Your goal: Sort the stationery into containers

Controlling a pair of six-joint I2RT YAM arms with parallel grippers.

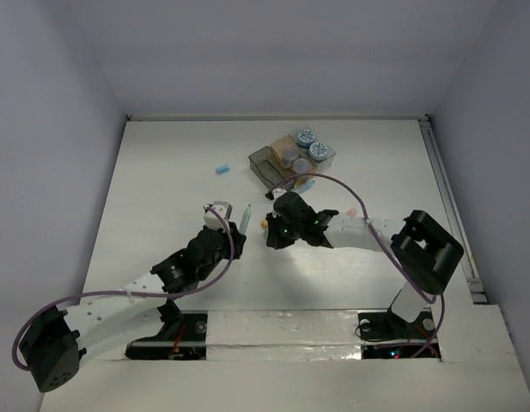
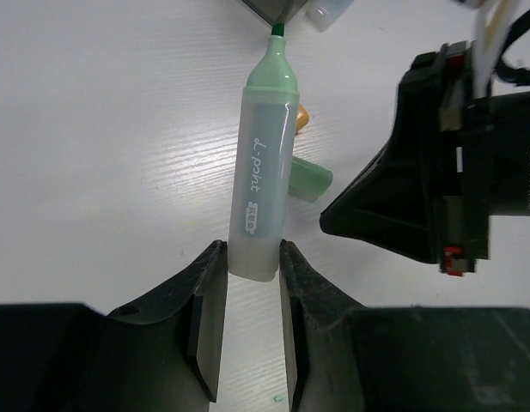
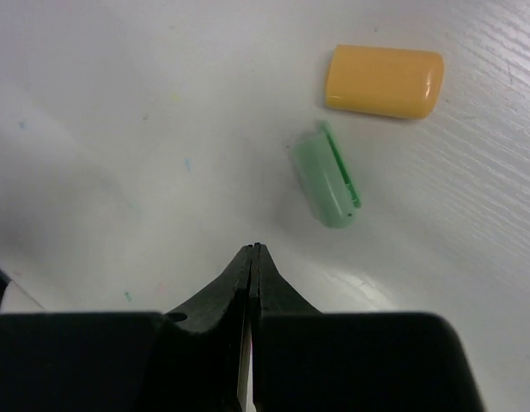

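A green highlighter [image 2: 260, 172], uncapped with its dark green tip pointing away, stands out from my left gripper, which is shut on its rear end. On the table lies its green cap [image 3: 326, 178], beside an orange cap [image 3: 384, 81]; the two are apart. My right gripper is shut just short of the green cap, nothing showing between its fingertips. In the top view the sectioned container [image 1: 269, 165] sits at the back, with an empty dark compartment at its left and round blue-topped items at its right.
A small blue piece [image 1: 222, 170] lies left of the container. Pinkish pieces [image 1: 351, 212] lie behind the right forearm, and a light blue item [image 1: 305, 185] is by the container's front edge. The table's left side is clear.
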